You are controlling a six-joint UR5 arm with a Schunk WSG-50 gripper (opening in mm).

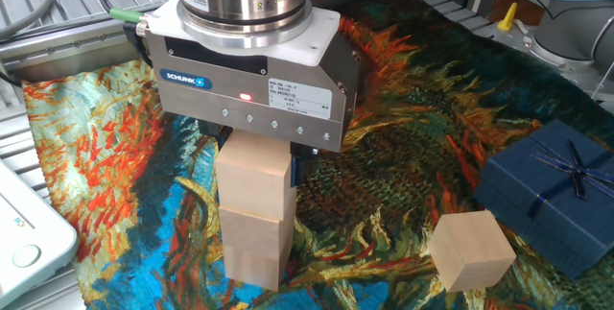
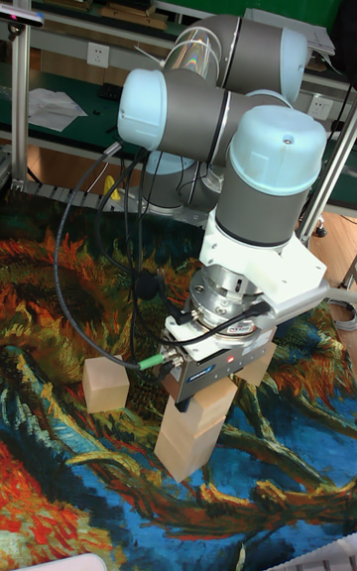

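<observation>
In exterior view 2, a wooden block (image 1: pixel 254 178) forms the top of a stack, resting on the wooden part below (image 1: pixel 251 252). Over that top block stands my gripper (image 1: pixel 259 155), pointing down, with dark fingers at the block's sides. The right finger (image 1: pixel 296 168) looks close against it; the other is mostly hidden, so whether they press on the wood cannot be told. A separate wooden cube (image 1: pixel 471 250) sits to the right. From exterior view 3, the stack (image 2: pixel 188 455) appears under my gripper, with another wooden block (image 2: pixel 251 370) partly hidden behind it.
A dark blue box with a ribbon (image 1: pixel 552 190) lies at the right. The white device (image 1: pixel 29 228) occupies the left edge. A colourful patterned cloth (image 1: pixel 384 176) covers the table, with free room between the stack and the loose cube.
</observation>
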